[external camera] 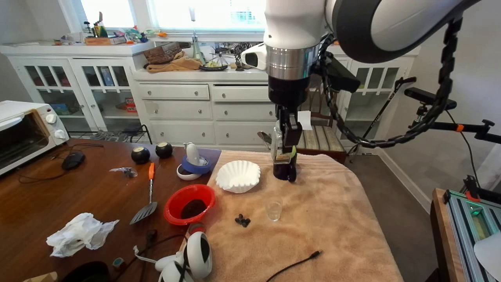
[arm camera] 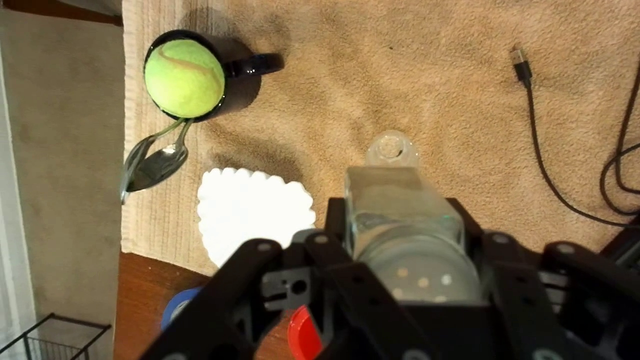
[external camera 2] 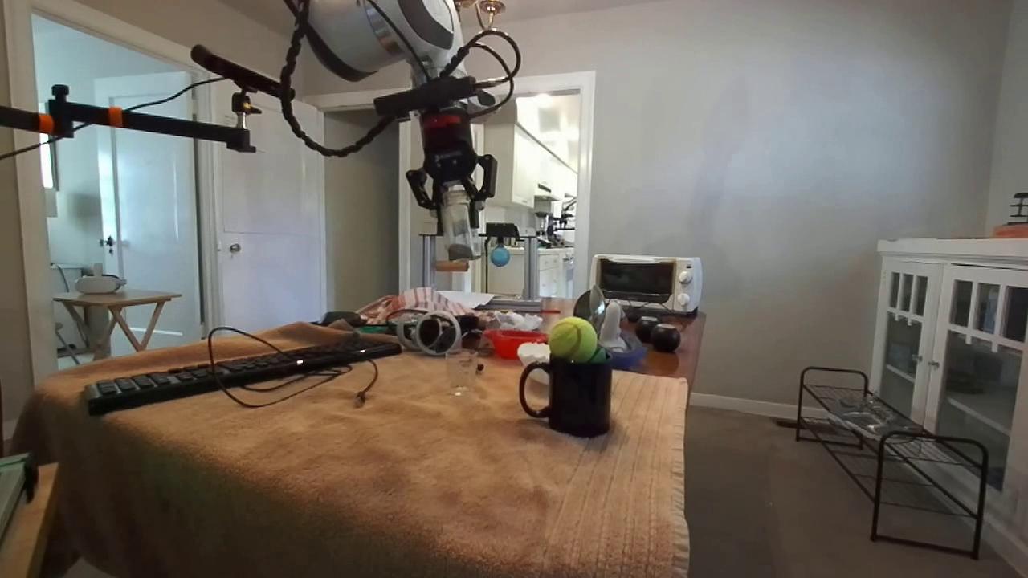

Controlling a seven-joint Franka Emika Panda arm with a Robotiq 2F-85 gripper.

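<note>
A clear, square-sided jar [arm camera: 396,198] with a perforated round lid is held between the fingers of my gripper [external camera: 289,136], which is shut on it. Exterior view 2 has the jar [external camera 2: 460,231] hanging well above the table. Below it, a small clear glass [arm camera: 391,147] stands on the tan towel [arm camera: 336,90]. A black mug [external camera 2: 579,396] with a tennis ball [arm camera: 184,78] and spoons [arm camera: 159,166] in it stands near the towel's edge. In exterior view 1 the jar and gripper overlap the mug and hide most of the ball. Beside the mug lies a white fluted bowl [arm camera: 252,210].
On the wooden part are a red bowl [external camera: 190,205], a spatula [external camera: 146,206], a crumpled white bag [external camera: 80,234] and a headset [external camera: 192,258]. Small dark pieces [external camera: 242,220] lie near the glass. A keyboard [external camera 2: 231,371] and cables take up one towel side; its middle is mostly bare.
</note>
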